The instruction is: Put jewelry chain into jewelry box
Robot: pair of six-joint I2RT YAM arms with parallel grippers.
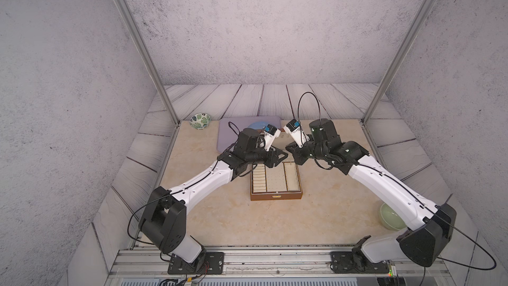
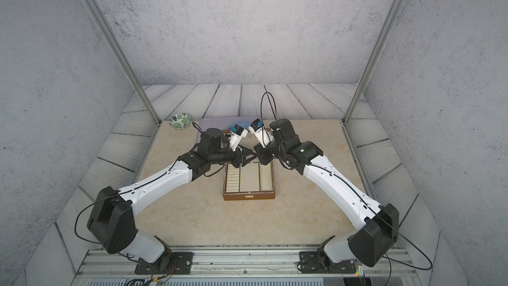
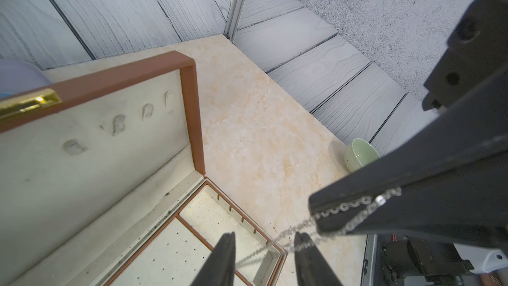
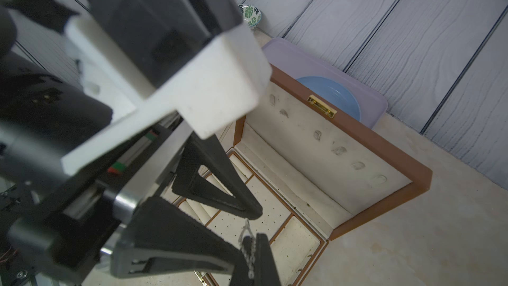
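Observation:
A thin silver chain (image 3: 338, 222) hangs from the tips of my right gripper, which is shut on it. My left gripper is part open, its two tips on either side of the chain in the left wrist view. From the right wrist view, the left fingers (image 4: 219, 180) come in from the side, apart, with the chain (image 4: 247, 243) by their tips. Whether they touch it, I cannot tell. Below both grippers lies the brown jewelry box (image 1: 276, 196), lid (image 4: 338, 153) raised, its cream compartments empty of any chain I can see.
Behind the box, a blue plate (image 4: 330, 95) rests on a purple tray (image 4: 373, 100). A leaf-patterned bowl (image 1: 200, 121) stands at the back left, and a green bowl (image 1: 391, 217) at the front right. The table in front of the box is clear.

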